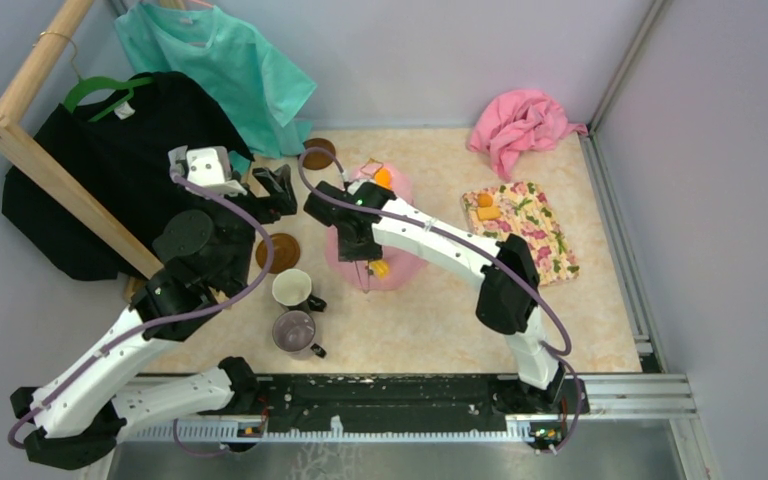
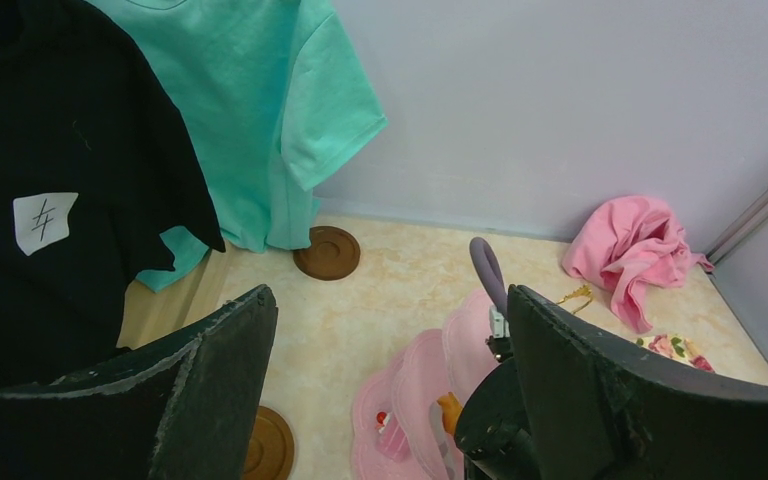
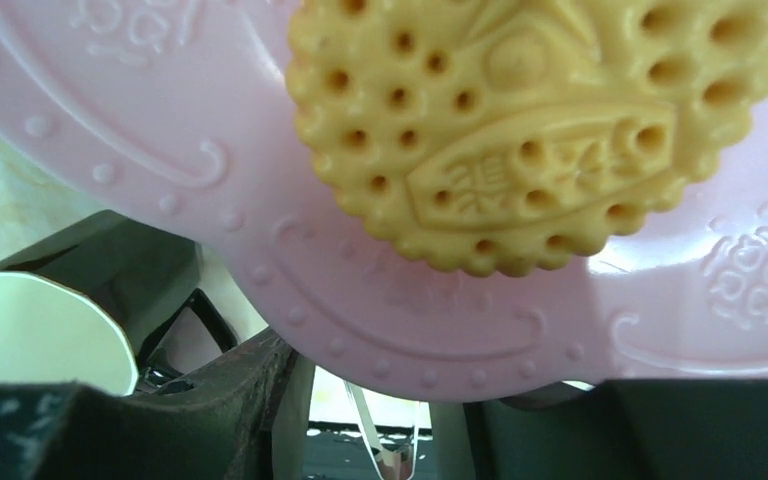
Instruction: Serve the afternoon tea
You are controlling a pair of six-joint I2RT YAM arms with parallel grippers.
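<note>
A pink tiered stand (image 1: 400, 270) with pastries is mid-table, largely under my right arm. My right gripper (image 1: 360, 255) is low over it; in the right wrist view its fingers are at the pink plate's (image 3: 180, 120) edge, beside a yellow biscuit (image 3: 540, 130), with a thin metal piece between or behind them; whether they grip it I cannot tell. My left gripper (image 1: 272, 185) is raised left of the stand, open and empty. Two mugs (image 1: 292, 290) (image 1: 295, 332) stand front left, near wooden coasters (image 1: 278, 252) (image 1: 318, 150).
A floral board (image 1: 545, 240) with orange food lies at right, a pink cloth (image 1: 515, 130) behind it. A rack with black and teal shirts (image 1: 220, 80) borders the left. The front-right table is clear.
</note>
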